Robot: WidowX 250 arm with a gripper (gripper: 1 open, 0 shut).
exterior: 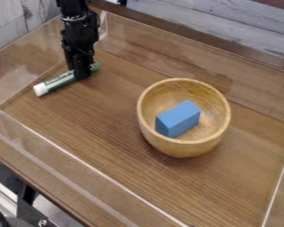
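A pale green and white cylindrical stick (58,82) lies on the wooden table at the left, angled toward the upper right. The black gripper (82,66) is down over the stick's upper right end, shut on it; the fingertips are small and dark in this view.
A round wooden bowl (213,119) holding a blue block (177,118) sits on the right half of the table (132,177). The middle and front of the table are clear. Cables hang past the lower left edge.
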